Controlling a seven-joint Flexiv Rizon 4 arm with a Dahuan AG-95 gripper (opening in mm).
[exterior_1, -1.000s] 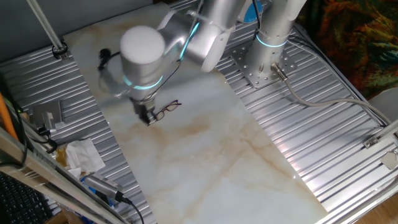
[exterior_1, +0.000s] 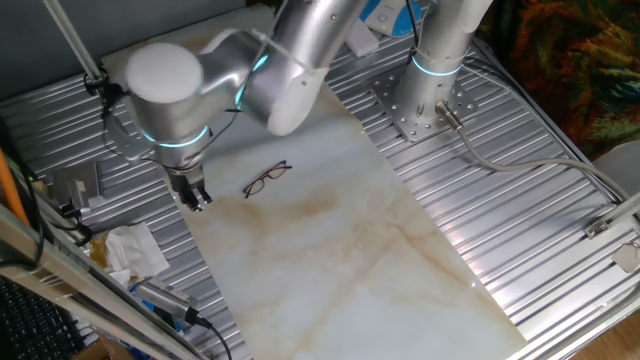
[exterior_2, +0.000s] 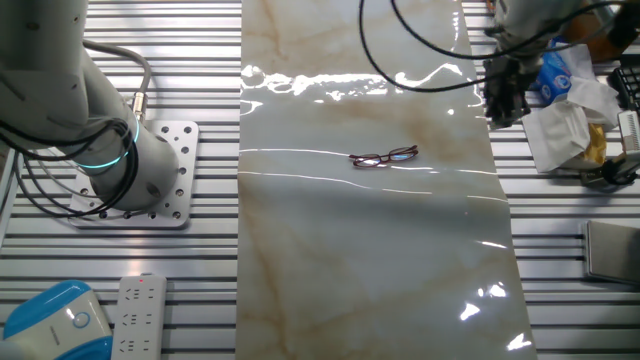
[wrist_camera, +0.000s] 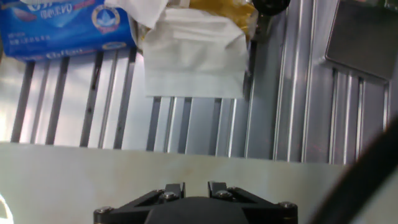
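A pair of dark-framed glasses (exterior_1: 267, 177) lies folded on the marble-patterned sheet (exterior_1: 330, 260). In the second exterior view the same glasses (exterior_2: 384, 160) rest near the middle of the sheet. My gripper (exterior_1: 199, 201) is raised at the sheet's left edge, apart from the glasses. From the wrist camera, a gap shows between the fingertips of the gripper, and nothing is in it. The glasses are outside the wrist view.
Past the sheet's edge lie a blue tissue pack (wrist_camera: 68, 28), white tissue (wrist_camera: 196, 56) and a dark flat box (wrist_camera: 360, 40) on the slatted metal table. A camera-like device (exterior_1: 168, 298) with a cable sits nearby. Most of the sheet is bare.
My arm has swung left in the first exterior view, carrying the gripper from beside the glasses to the sheet's edge. The glasses have stayed in place.
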